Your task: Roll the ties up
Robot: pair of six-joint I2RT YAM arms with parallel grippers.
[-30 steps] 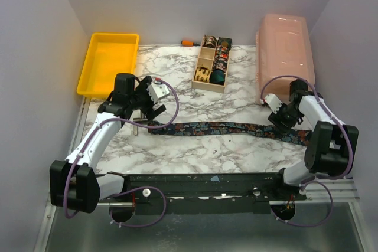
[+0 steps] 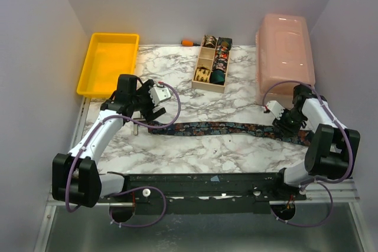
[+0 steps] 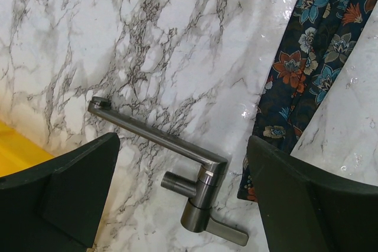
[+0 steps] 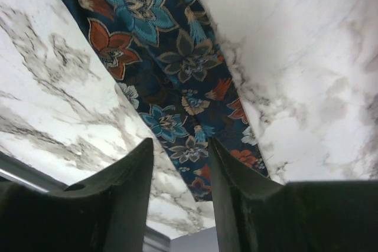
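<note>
A dark floral tie (image 2: 209,128) stretches flat across the marble table, its narrow end near the left arm and its wide end at the far right. Over the wide end, my right gripper is part open, fingers spaced either side of the printed cloth (image 4: 189,95), which lies on the table. In the left wrist view my left gripper is wide open, with nothing held. Below it on the table lies a grey metal faucet-shaped tool (image 3: 204,190), beside the tie's narrow end (image 3: 277,128).
A wooden box (image 2: 208,85) at the back holds several rolled ties. At the back left is an empty yellow tray (image 2: 90,66); a pink bin (image 2: 286,51) stands close to the right arm. Marble before and behind the tie's middle is clear.
My right gripper has shifted slightly right and toward the front over the wide end. The left arm has moved only slightly. The tie lies as before.
</note>
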